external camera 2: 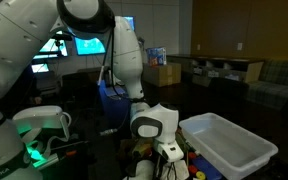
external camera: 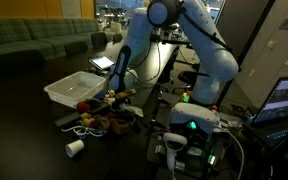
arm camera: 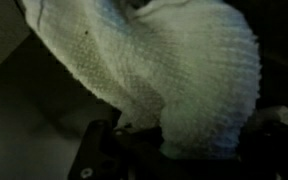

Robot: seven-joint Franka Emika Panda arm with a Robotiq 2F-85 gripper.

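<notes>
A white ribbed cloth [arm camera: 174, 65] fills much of the wrist view. My gripper is shut on it, and the fabric bulges out past the dark fingers. In the first exterior view the gripper [external camera: 121, 99] is low over the table, at the right side of a pile of mixed objects. In the second exterior view the white hand [external camera 2: 156, 128] covers much of that pile. The fingertips are hard to make out in both exterior views.
A white open bin [external camera: 76, 87] stands behind the pile, and its inside [external camera 2: 229, 145] looks empty. A red round item [external camera: 83, 107] lies in the pile. A white cup [external camera: 74, 148] is on its side nearer the front. Bare dark table lies to the left.
</notes>
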